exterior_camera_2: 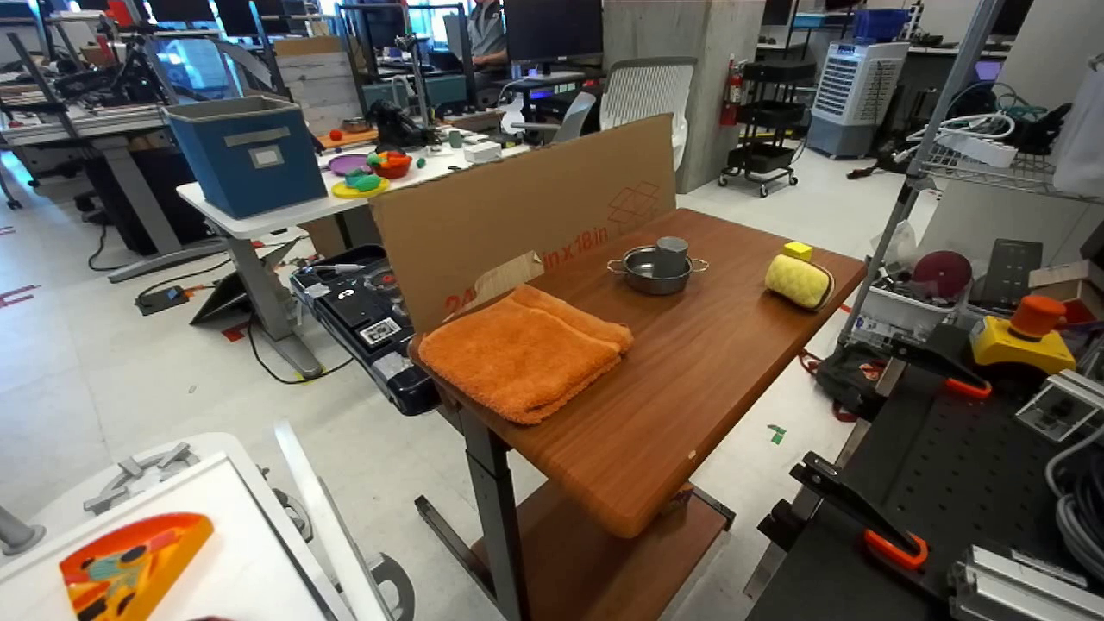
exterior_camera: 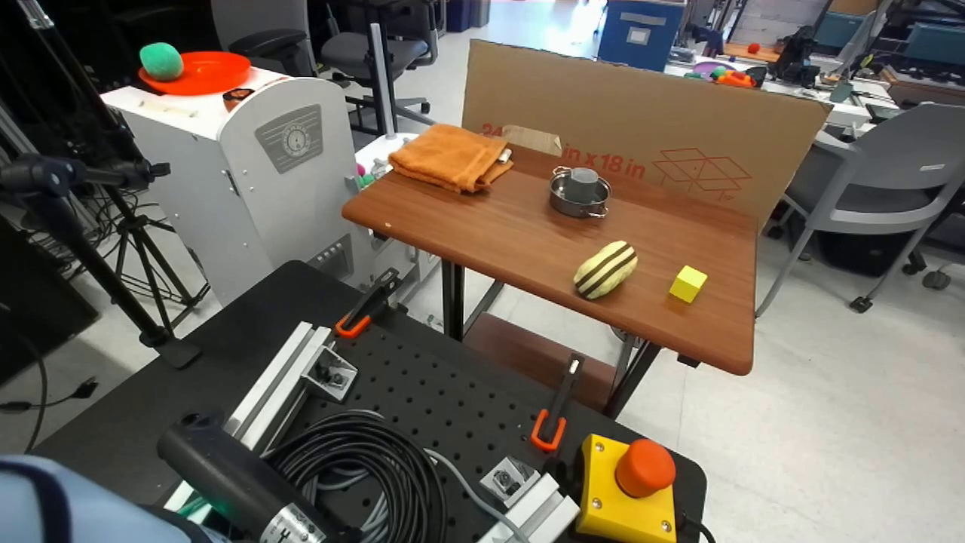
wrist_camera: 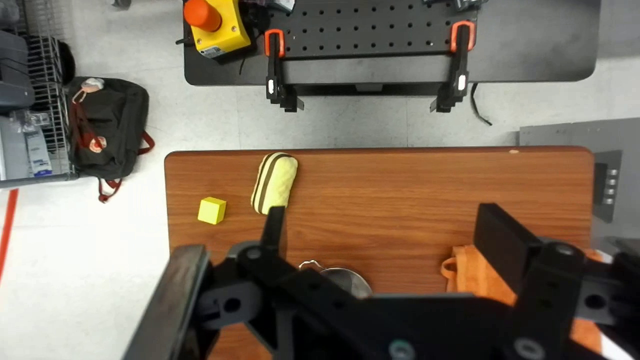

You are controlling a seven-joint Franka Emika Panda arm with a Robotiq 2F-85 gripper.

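Note:
In the wrist view my gripper stands open high above the brown table (wrist_camera: 408,186), its two dark fingers wide apart and nothing held between them. A yellow striped plush (wrist_camera: 276,182) lies on the tabletop, near a small yellow cube (wrist_camera: 211,210). The metal pot (exterior_camera: 571,200), with a grey cup-like piece (exterior_camera: 583,182) inside it, stands toward the cardboard; my gripper partly hides this pot in the wrist view. A folded orange towel (exterior_camera_2: 524,352) lies at one end of the table. Neither exterior view shows the gripper.
An upright cardboard sheet (exterior_camera: 633,127) borders the table's far side. On the black bench (exterior_camera: 434,362) are clamps, coiled cable and a yellow box with a red button (exterior_camera: 629,489). The table's middle, between towel and plush, holds the metal pot.

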